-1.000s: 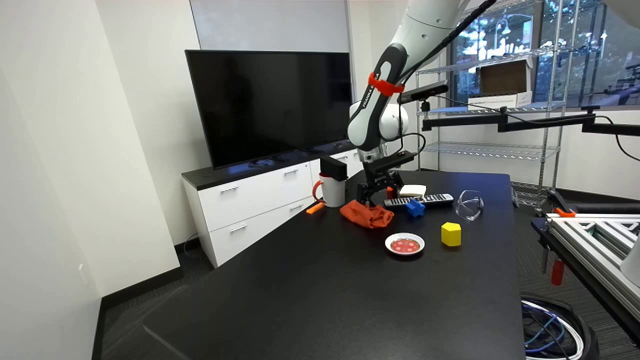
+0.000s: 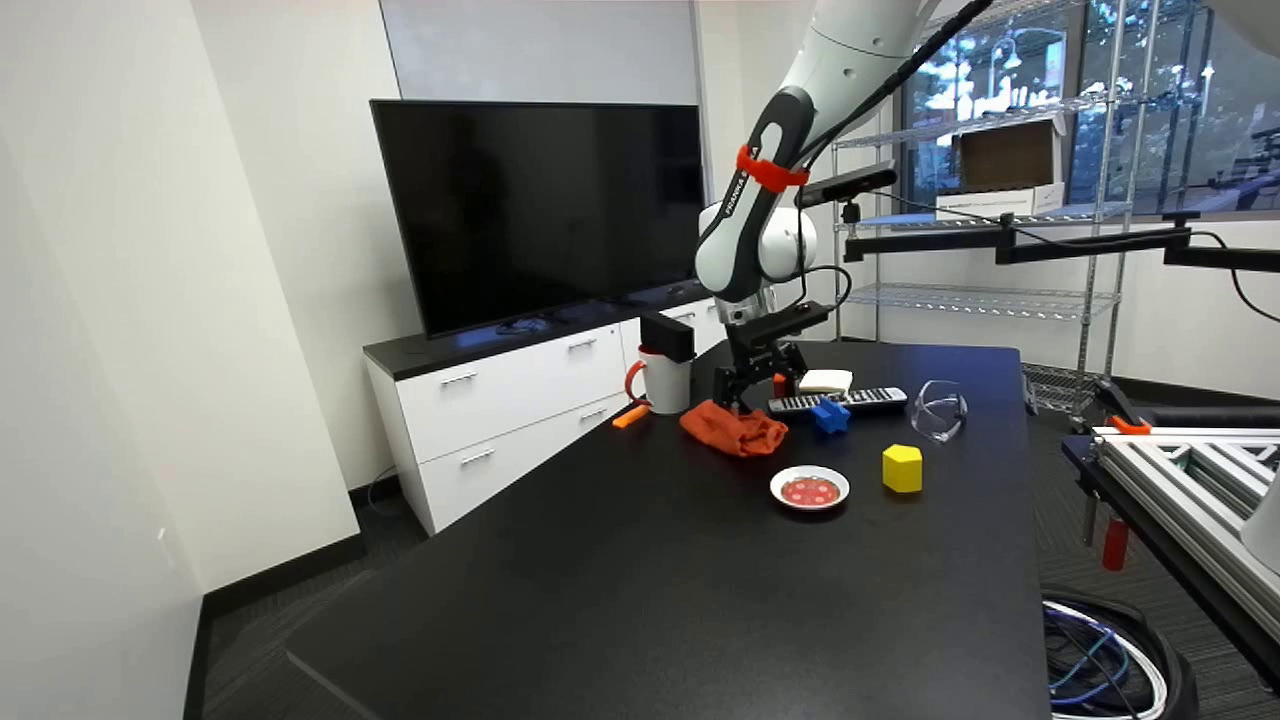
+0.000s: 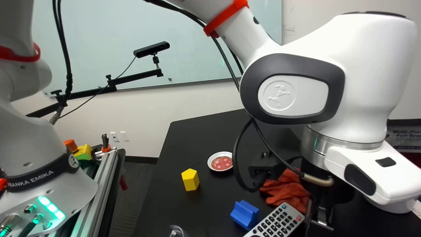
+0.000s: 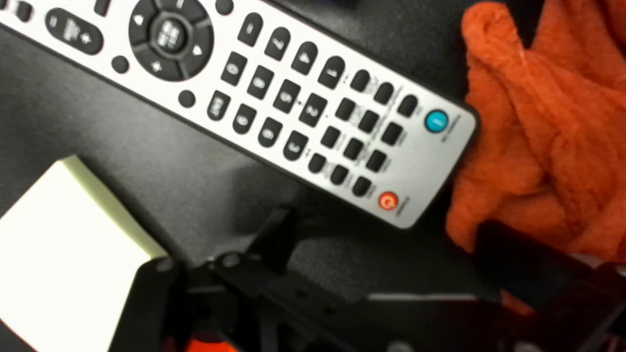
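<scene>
My gripper is low over the table at its far end, its two dark fingers wide apart in the wrist view. Bare black tabletop shows between them. The left finger [image 4: 277, 237] is close to a white block with a pale yellow side [image 4: 64, 252]. Over the edge of the crumpled orange cloth [image 4: 546, 135] is the other finger; whether it touches the cloth I cannot tell. A silver remote [image 4: 328, 111] lies just beyond the fingers, its end with the red and blue buttons against the cloth. In exterior view 2 the arm hides most of the gripper.
A blue block [image 2: 830, 415] is beside the remote. Nearer are a white dish with a red patterned inside [image 2: 810, 488] and a yellow block [image 2: 902, 468]. Clear glasses [image 2: 939, 410] lie right; a white mug [image 2: 666, 382] and orange piece [image 2: 631, 416] left. The near table is clear.
</scene>
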